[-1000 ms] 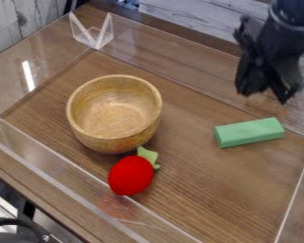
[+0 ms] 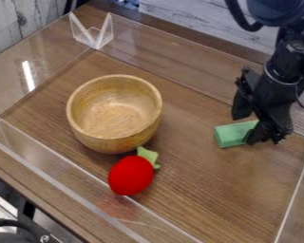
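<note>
The black gripper (image 2: 256, 121) has come down at the right over a green block (image 2: 234, 135), covering the block's right part. The fingertips are dark and overlap, so whether they are open or closed around the block cannot be made out.
A wooden bowl (image 2: 114, 109) sits left of centre. A red object (image 2: 132, 175) with a green top lies below it. A clear V-shaped holder (image 2: 88, 29) stands at the back left. The front middle and right of the table are clear.
The gripper has descended from the upper right onto the green block, which was fully visible a second ago and is now partly hidden.
</note>
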